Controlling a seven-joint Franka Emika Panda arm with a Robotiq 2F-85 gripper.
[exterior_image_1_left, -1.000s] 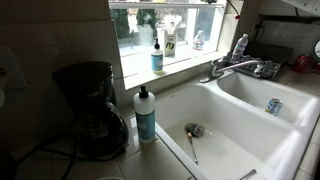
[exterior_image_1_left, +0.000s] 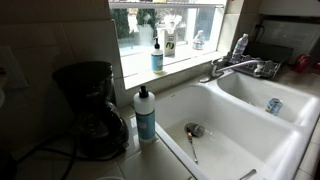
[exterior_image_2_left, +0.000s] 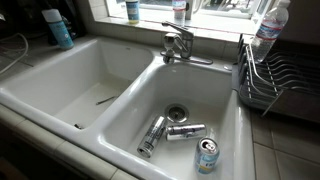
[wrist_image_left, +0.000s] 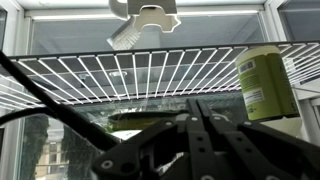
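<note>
My gripper shows in the wrist view as black fingers close together at the bottom centre. It is shut, and nothing shows between the fingers. Ahead of it spans a white wire shelf (wrist_image_left: 150, 72) in front of a window, with a green container (wrist_image_left: 263, 88) at the right. In exterior view 2, silver cans (exterior_image_2_left: 187, 131) and a blue-and-white can (exterior_image_2_left: 207, 154) lie or stand in the right basin. A utensil (exterior_image_1_left: 191, 145) rests in the near basin in exterior view 1. Neither exterior view clearly shows the gripper.
A white double sink (exterior_image_1_left: 170, 103) has a faucet (exterior_image_2_left: 180, 42) behind it. On the counter stand a pump bottle (exterior_image_1_left: 145, 116) and a black coffee maker (exterior_image_1_left: 92, 108). A dish rack (exterior_image_2_left: 272, 80) and clear water bottle (exterior_image_2_left: 269, 32) are at the right. A dark cable (wrist_image_left: 62, 106) crosses the wrist view.
At the upper right of exterior view 1, the pale arm part seen a second ago has withdrawn upward and right, with its cable shifting. The sink and counter items look unmoved.
</note>
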